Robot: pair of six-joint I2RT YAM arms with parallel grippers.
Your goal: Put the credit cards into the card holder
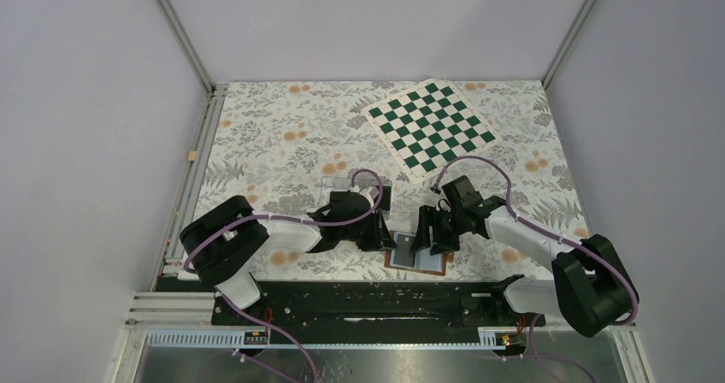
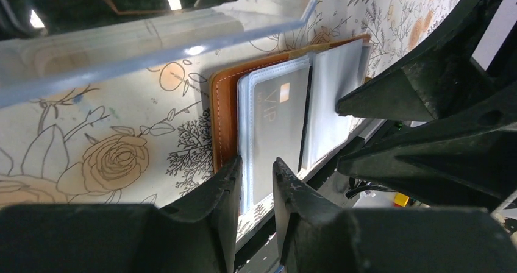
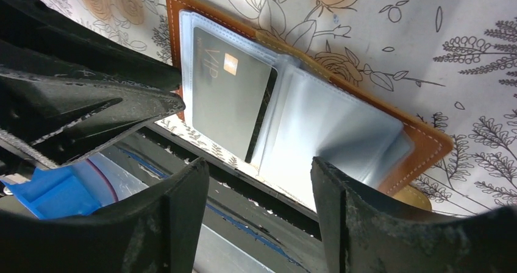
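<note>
The brown card holder lies unfolded near the table's front edge. In the left wrist view, a grey VIP card sits in the clear sleeve on its left half. The right-half sleeve looks pale, with no card showing. My left gripper is over the VIP card's left edge, partly open, with a narrow gap between its fingers. Over the right half, my right gripper is open, its fingertips well apart. Neither holds anything visible. In the left wrist view, a finger of the right gripper hangs close by.
A clear tray with dark contents stands behind the left gripper; its wall is close to the holder. Farther back lies a green and white checkerboard. The patterned tabletop has free room at back left.
</note>
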